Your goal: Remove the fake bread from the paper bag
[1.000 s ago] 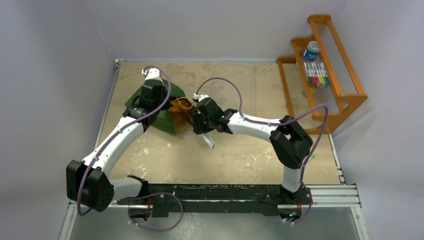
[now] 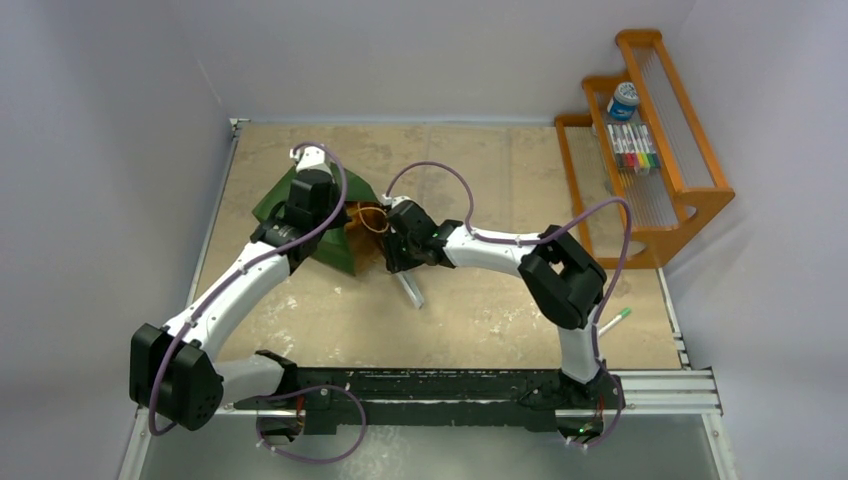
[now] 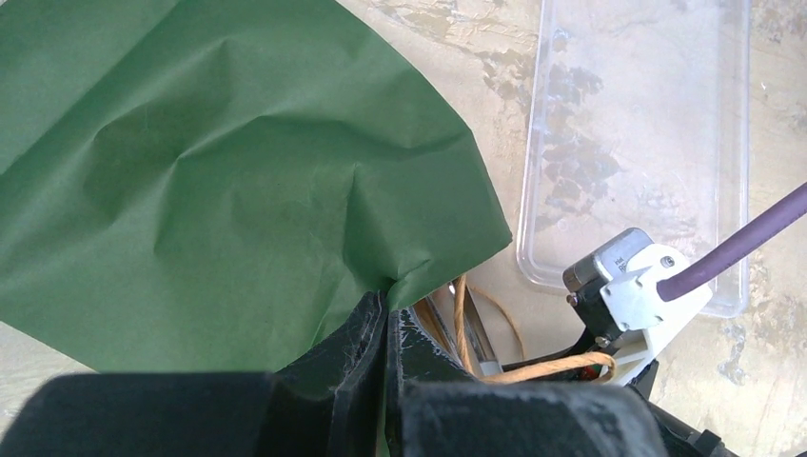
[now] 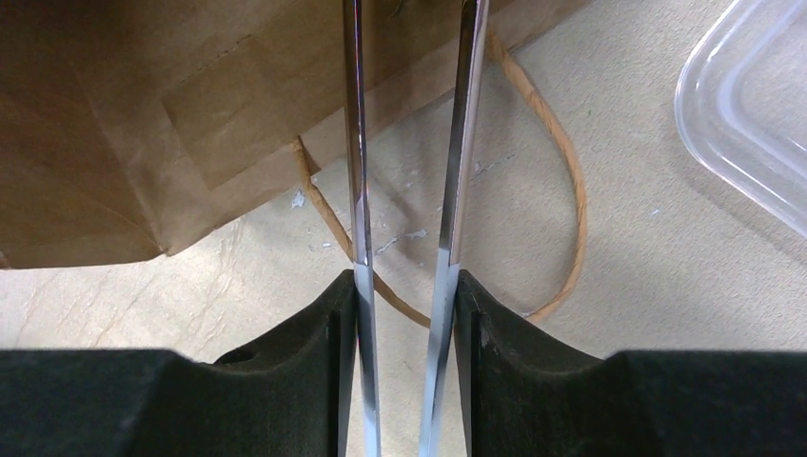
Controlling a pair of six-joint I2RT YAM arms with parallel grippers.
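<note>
A green paper bag [image 2: 335,250] with brown inside and cord handles lies on its side at the left of the board, its mouth facing right. My left gripper is shut on a crease at the bag's upper edge. My right gripper holds two long metal strips, like tong arms [image 4: 447,286], part apart, reaching into the brown mouth [image 4: 219,124] across the loose handle [image 4: 571,209]. The fake bread cannot be made out; the inside is mostly hidden.
A clear plastic lid or tray [image 3: 638,143] lies beside the bag. A wooden rack [image 2: 690,200] with markers stands at the right, a loose marker [image 2: 615,322] before it. The front middle of the board is clear.
The right arm has moved slightly left and forward, with the metal strips shifting. The left gripper and bag have moved slightly toward the front.
</note>
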